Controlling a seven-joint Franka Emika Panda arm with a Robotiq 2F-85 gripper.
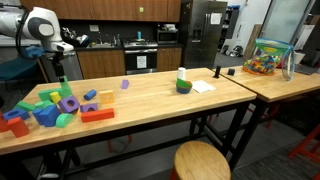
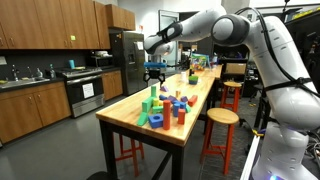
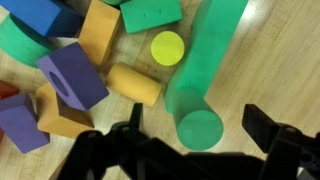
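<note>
My gripper stands open above the crowded end of the table, one dark finger on each side of a green cylinder. A gap shows between the cylinder's round end and both fingers, so nothing is held. The cylinder adjoins a long green block; whether they are joined cannot be told. In exterior view 1 the gripper is small and hangs just over a tall green piece. Exterior view 2 shows the gripper over the far part of the blocks.
Close by in the wrist view lie an orange cylinder, a yellow cylinder seen end-on and a purple block. Several more blocks crowd around. A green bowl stands farther along the table, with bare wood between.
</note>
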